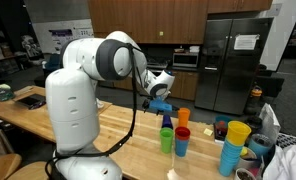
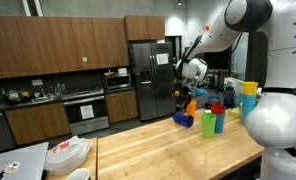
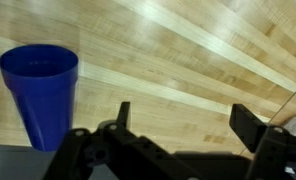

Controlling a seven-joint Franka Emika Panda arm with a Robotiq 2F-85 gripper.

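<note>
My gripper stands open above the light wooden table, with bare wood between its fingers. A dark blue cup (image 3: 45, 100) is at the left of the wrist view, outside the fingers and beside the left finger. In exterior view 1 that blue cup (image 1: 169, 119) is near the arm's end. Around it are a green cup (image 1: 166, 141), a red cup (image 1: 181, 142) and an orange cup (image 1: 183, 117), apart from one another. In exterior view 2 the blue cup (image 2: 183, 120) seems to lie on its side.
Yellow cups (image 1: 238, 131) over blue cups (image 1: 230, 159) form a tall stack at the table's right. A white plastic bag (image 1: 288, 160) lies at the right edge. A black refrigerator stands behind the table. The table's left side (image 1: 113, 122) has free room.
</note>
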